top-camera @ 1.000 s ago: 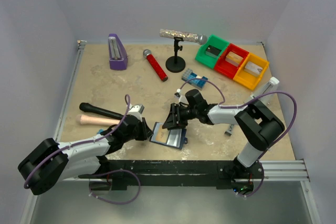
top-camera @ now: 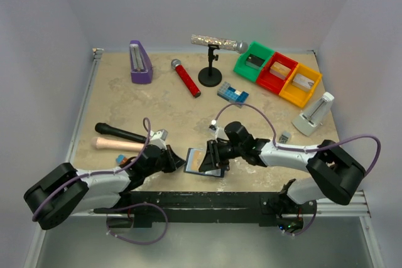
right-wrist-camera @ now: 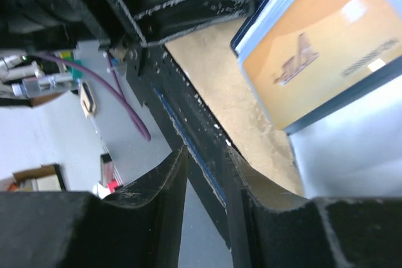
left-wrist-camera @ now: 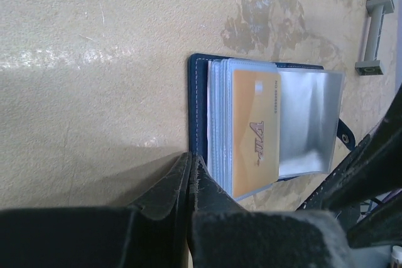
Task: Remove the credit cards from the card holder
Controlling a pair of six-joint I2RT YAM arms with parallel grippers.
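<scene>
An open dark blue card holder [top-camera: 187, 160] lies near the table's front edge, between my two grippers. Its clear sleeves [left-wrist-camera: 308, 117] are spread to the right, and a gold card [left-wrist-camera: 256, 131] shows on top of the sleeve stack. My left gripper is shut at the holder's left edge, nothing visible between its fingers. Over the holder's front part hovers my right gripper [top-camera: 205, 167]. In the right wrist view, the right gripper is slightly open and empty, with the gold card [right-wrist-camera: 314, 51] beyond its tips. The right arm hides part of the holder from above.
A black bat-like rod [top-camera: 119, 132] and a pale one [top-camera: 116, 144] lie left of the holder. Green, red and yellow bins [top-camera: 300, 86] stand at the back right. A microphone stand [top-camera: 210, 76] is at the back. Mid-table is mostly bare.
My right gripper has moved toward the table's front edge over the holder. The holder slid slightly right earlier, and my left gripper shifted a little right with it.
</scene>
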